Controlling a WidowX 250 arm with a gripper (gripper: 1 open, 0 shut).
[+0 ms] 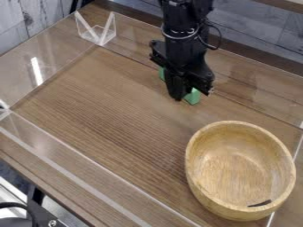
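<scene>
The black robot arm reaches down from the top centre, its gripper (180, 92) low over the table in front of a green object (192, 95), which is partly hidden behind it. Whether the fingers are open or shut, or touch the green object, is hard to make out at this size.
A wooden bowl (239, 171) with a small dark item inside fills the lower right. A clear wire or plastic holder (97, 27) stands at the back left. The left and middle of the wooden table (95, 124) are otherwise bare. Black cables lie at the bottom left edge.
</scene>
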